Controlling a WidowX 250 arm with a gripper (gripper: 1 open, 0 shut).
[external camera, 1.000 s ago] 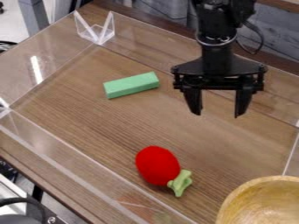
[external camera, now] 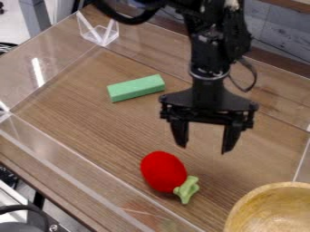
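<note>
My black gripper (external camera: 205,136) hangs open over the middle-right of the wooden table, its fingers pointing down with nothing between them. Below and left of it lies a red tomato-like object (external camera: 162,170) with a pale green piece (external camera: 187,188) at its lower right. A green block (external camera: 136,88) rests behind and left of the gripper.
A yellow bowl (external camera: 269,210) fills the lower right corner. A clear wire-like or plastic holder (external camera: 100,27) stands at the back left. The left and centre of the table (external camera: 72,127) are mostly bare; a wall edge runs along the back right.
The gripper has come forward and lower in the view, closer to the red object. The objects on the table have not moved.
</note>
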